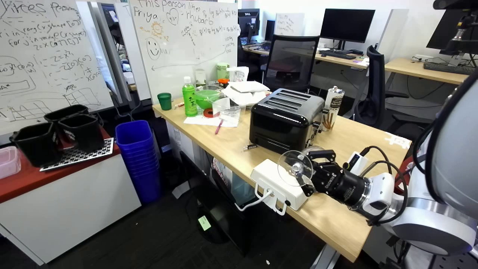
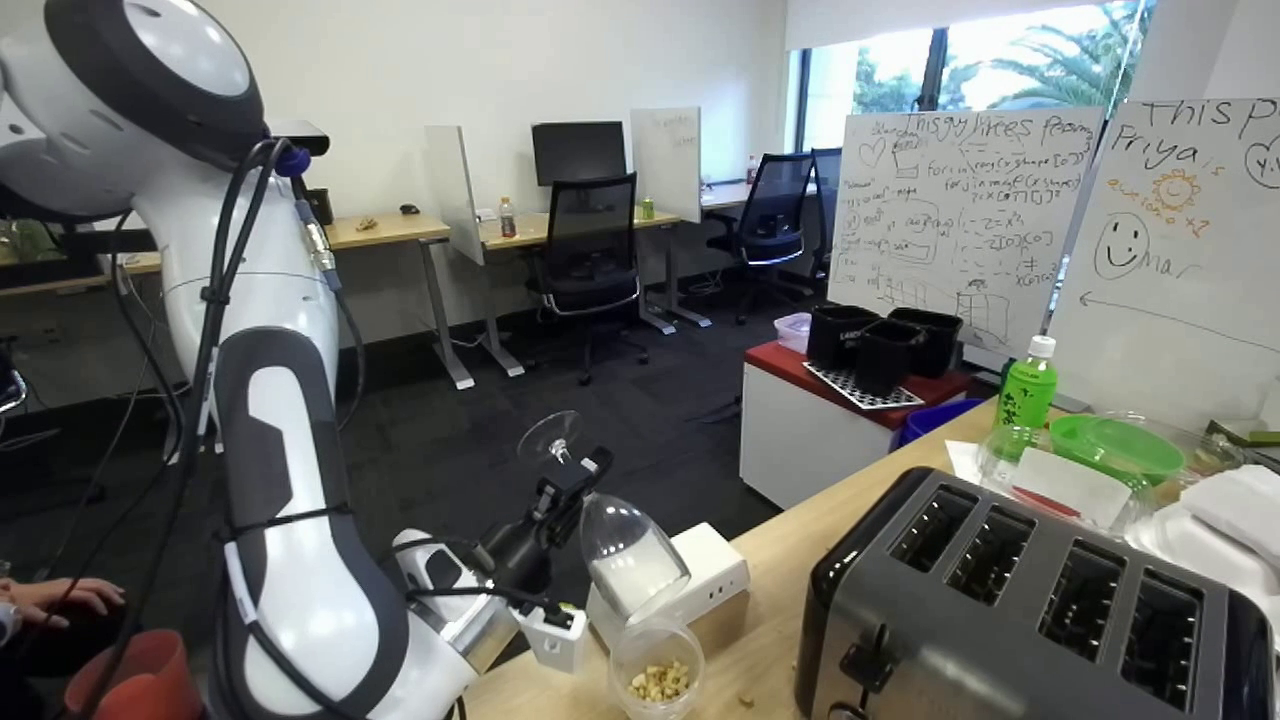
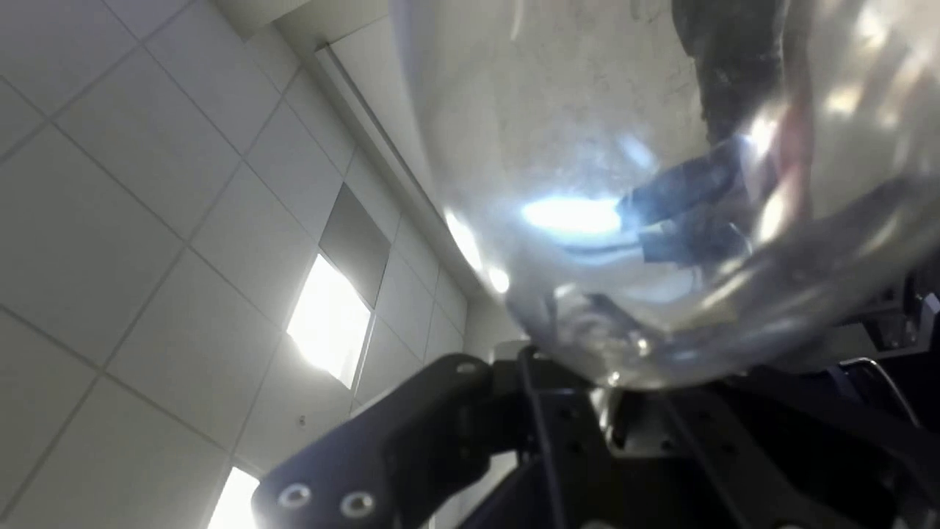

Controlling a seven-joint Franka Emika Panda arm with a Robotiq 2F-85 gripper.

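Note:
A clear wine glass (image 2: 630,558) is in my gripper (image 2: 581,478), its stem between the shut fingers. In exterior view 2 the glass is tipped well over, with its round foot (image 2: 549,437) up and its mouth angled down. The mouth appears close above a clear cup (image 2: 626,694) holding small tan pieces (image 2: 660,682). In exterior view 1 the foot (image 1: 294,168) faces the camera and partly covers the gripper (image 1: 309,172). The transparent bowl (image 3: 564,132) fills much of the wrist view, above the dark fingers. No contents are clearly visible in the bowl.
A white box (image 1: 278,181) with a cable lies by the table edge beneath the glass. A large black toaster (image 1: 286,121) stands close by. Beyond it are a green bottle (image 1: 190,98) and assorted containers. A small tan crumb (image 2: 746,700) lies beside the cup.

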